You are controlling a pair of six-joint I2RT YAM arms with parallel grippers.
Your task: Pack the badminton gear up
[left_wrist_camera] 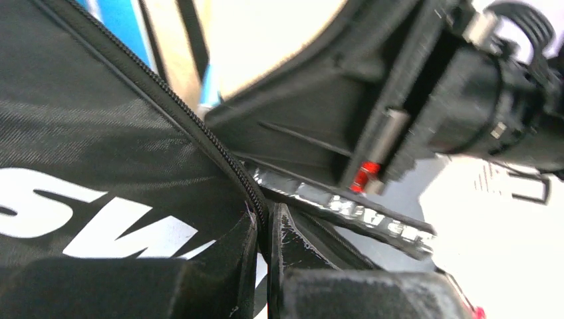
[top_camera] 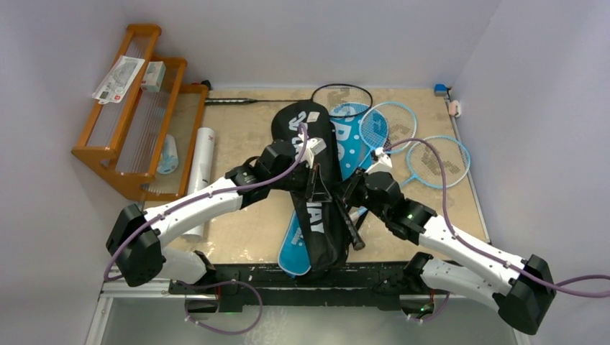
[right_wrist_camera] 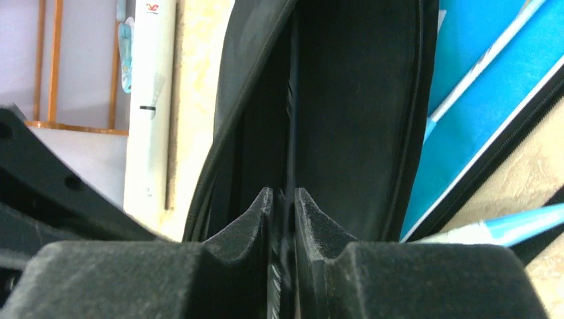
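Observation:
The black racket bag (top_camera: 314, 228) with white lettering lies over a blue bag (top_camera: 293, 244) in the middle of the table. My left gripper is shut on the black bag's zipper edge (left_wrist_camera: 199, 129), lifting that flap. Inside the opening, a dark racket shaft (right_wrist_camera: 292, 119) runs along the black lining (right_wrist_camera: 359, 100). My right gripper is slightly open, its fingertips on either side of this shaft. The black racket handle (top_camera: 350, 226) points toward the front edge. Its head is hidden from the top view.
Two blue rackets (top_camera: 452, 185) lie at the right. Another black racket (top_camera: 250, 100) lies at the back, partly under the black bag. A white tube (top_camera: 202, 154) lies by the wooden shelf (top_camera: 108, 153) at left. Free table shows around the tube's right side.

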